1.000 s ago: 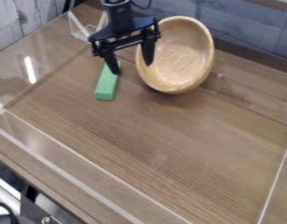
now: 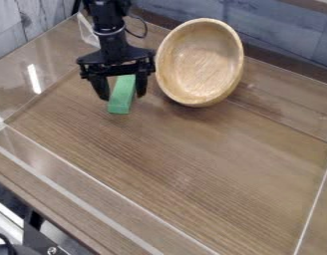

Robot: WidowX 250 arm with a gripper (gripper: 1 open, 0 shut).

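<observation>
My black gripper (image 2: 119, 74) hangs at the top left over a green block (image 2: 123, 100), its two fingers spread on either side of the block's upper end. Whether it touches the block is unclear. The block lies lengthwise on the wooden table (image 2: 193, 179).
A large round tan wooden bowl (image 2: 199, 55) sits just right of the gripper and block. The lower half and right side of the table are clear. A cable or dark object shows at the lower left edge beyond the table.
My gripper has moved left and down from over the bowl's left side to over the green block. The block and bowl look unmoved.
</observation>
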